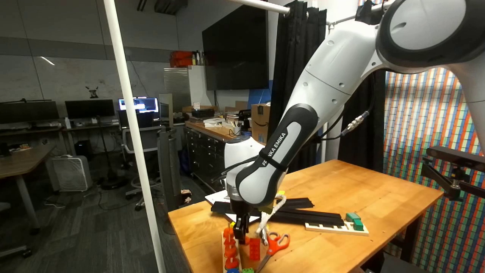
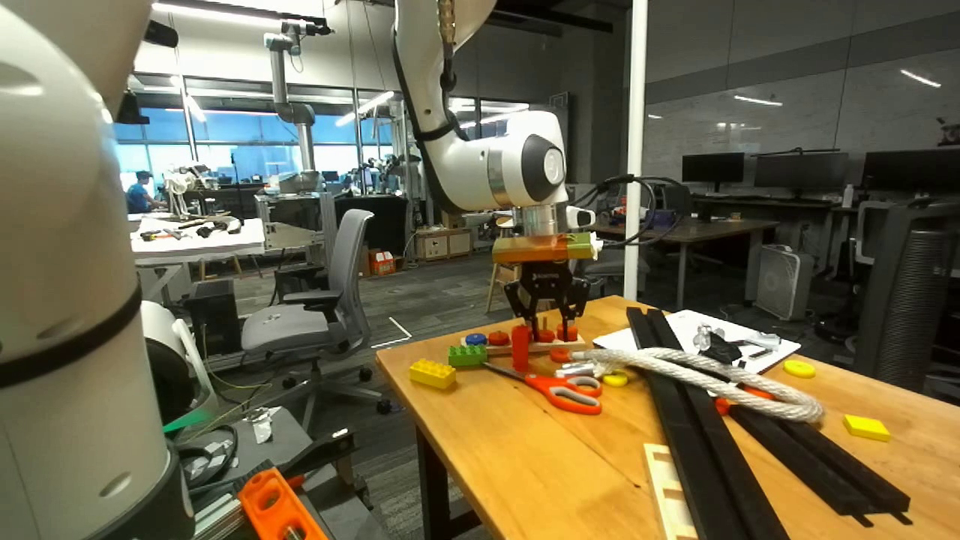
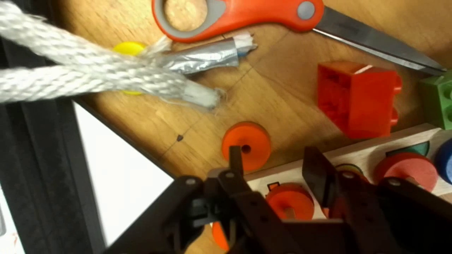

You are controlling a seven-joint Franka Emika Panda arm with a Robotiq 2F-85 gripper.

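In the wrist view my gripper hangs at the pegboard, its two fingers visibly apart. A red-orange disc [image 3: 290, 201] on a peg of the wooden pegboard [image 3: 423, 134] appears in the gap between them; whether the fingers touch it cannot be told. A loose orange disc [image 3: 250, 141] with a center hole lies flat on the table beside the board, just past the left finger. More discs sit along the board, including a red one [image 3: 406, 171] and a blue one [image 3: 445, 160]. In exterior view 2 my gripper [image 2: 549, 331] is low over the discs.
Beside the board stand a red block [image 3: 356, 99] and a green block [image 3: 438, 99]. Orange scissors [image 2: 565, 393] and white rope [image 2: 684, 360] lie close by. Black rails [image 2: 697, 432] cross the table. The wood nearer the front is clear.
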